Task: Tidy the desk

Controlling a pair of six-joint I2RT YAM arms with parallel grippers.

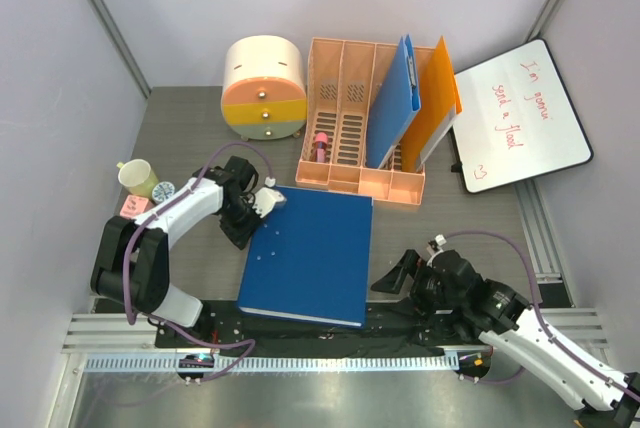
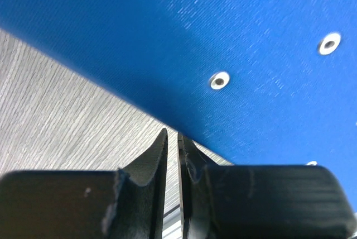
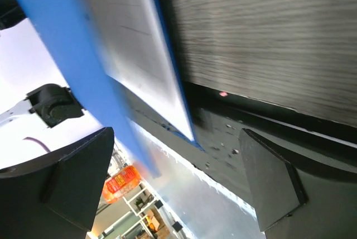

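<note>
A large blue binder (image 1: 308,258) lies flat on the desk, reaching over the front edge. At its left edge, my left gripper is slightly open, a narrow gap between its fingertips, which lie by the binder's rim (image 2: 184,126); whether they touch it is unclear. My right gripper (image 1: 386,280) stands wide open just right of the binder. In the right wrist view, the binder's white page edge and blue cover (image 3: 106,77) lie ahead between the spread fingers, not gripped. The peach desk organizer (image 1: 340,183) holds an upright blue folder (image 1: 392,108) and an orange folder (image 1: 436,103).
A colourful drawer box (image 1: 264,88) stands left of the organizer. A whiteboard (image 1: 522,113) leans at the right. A cream cup (image 1: 137,177) and small items sit at the left. Bare desk lies right of the binder.
</note>
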